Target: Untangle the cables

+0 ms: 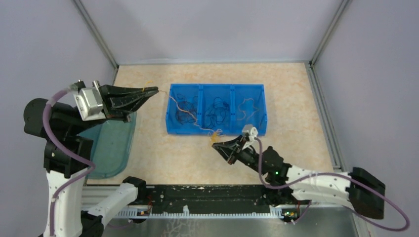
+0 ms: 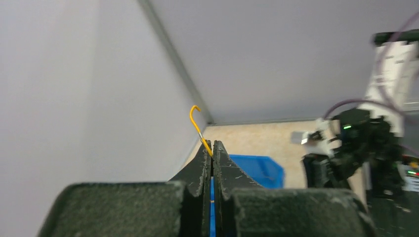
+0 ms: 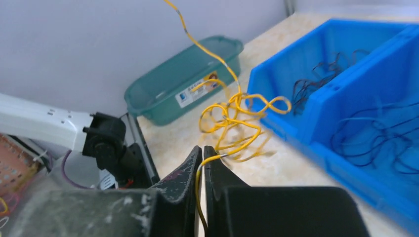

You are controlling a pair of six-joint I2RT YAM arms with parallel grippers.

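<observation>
My left gripper (image 1: pixel 154 90) is raised high at the left, shut on one end of a yellow cable (image 2: pixel 194 119), whose short tail curves above the fingertips in the left wrist view. The cable runs in a slack, wavy line across the blue bin toward my right gripper, low in front of the bin, which is shut on the cable too. Just beyond the right fingertips, a loose knot of yellow loops (image 3: pixel 232 113) hangs, partly blurred, with a strand rising from it to the upper left.
The blue three-compartment bin (image 1: pixel 232 89) holds dark cables in the left and middle compartments, a lighter one in the right. A teal tub (image 1: pixel 106 168) lies at the left. Bare table surrounds the bin's right and back.
</observation>
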